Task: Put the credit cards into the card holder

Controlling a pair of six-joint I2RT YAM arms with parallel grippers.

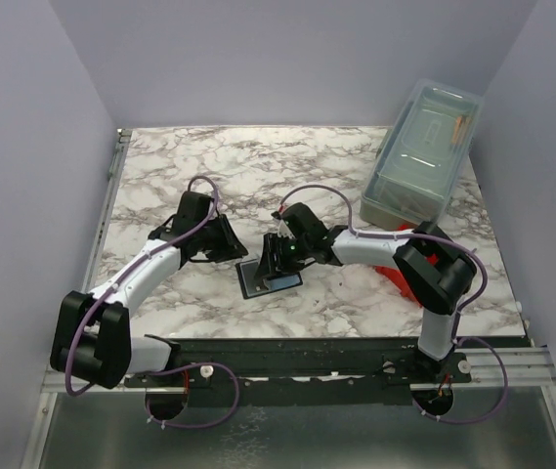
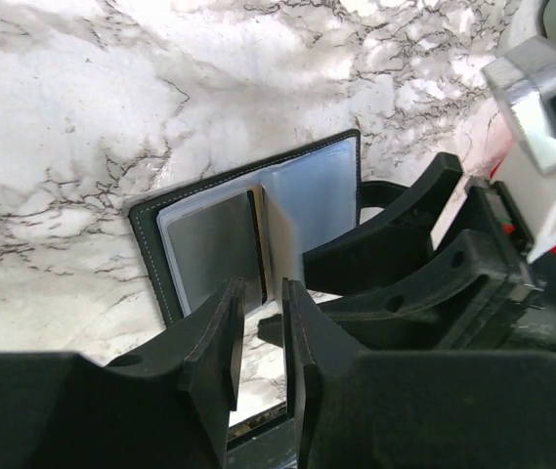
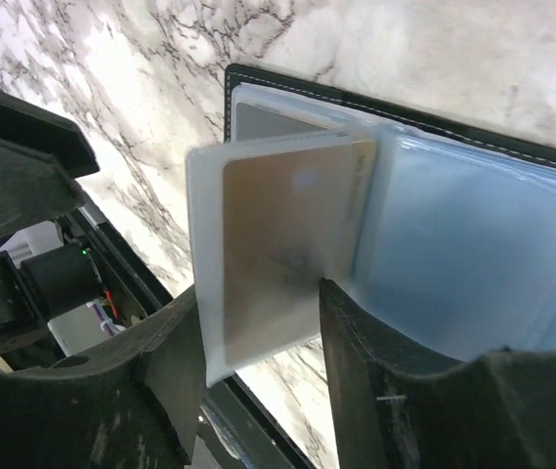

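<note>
The open black card holder (image 1: 254, 289) lies on the marble table with clear sleeves; in the left wrist view a grey card (image 2: 209, 249) fills its left half and a blue sleeve (image 2: 324, 195) the right. My right gripper (image 1: 276, 254) is over the holder, its fingertips at a raised translucent leaf (image 3: 278, 234) in the middle; whether it grips that leaf is unclear. My left gripper (image 1: 235, 252) hangs just off the holder's upper left; its fingertips appear close together in its wrist view, with nothing visible between them.
A clear lidded bin (image 1: 424, 147) stands at the back right, with red items (image 1: 395, 278) in front of it, partly under the right arm. The back and left of the table are otherwise clear.
</note>
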